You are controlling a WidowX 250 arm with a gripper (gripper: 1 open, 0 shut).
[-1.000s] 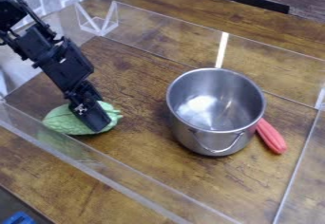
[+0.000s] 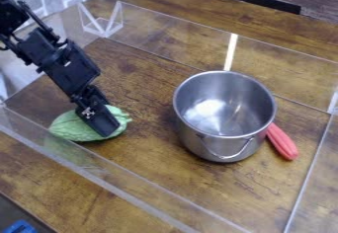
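My black gripper (image 2: 98, 116) reaches down from the upper left onto a pale green leafy vegetable (image 2: 77, 127), like a cabbage leaf or lettuce, lying on the wooden table at the left. The gripper is shut on it, with the fingertips low over its right part, partly hiding it. A steel pot (image 2: 223, 116) with a wire handle stands to the right, apart from the gripper.
A red elongated object (image 2: 283, 143) lies just right of the pot. Clear plastic walls border the wooden work area (image 2: 158, 188). Bare table lies behind the pot and in front of it. A blue object (image 2: 16, 227) shows at the bottom left corner.
The gripper and the green vegetable have shifted very slightly to the right. The pot and red object have not moved.
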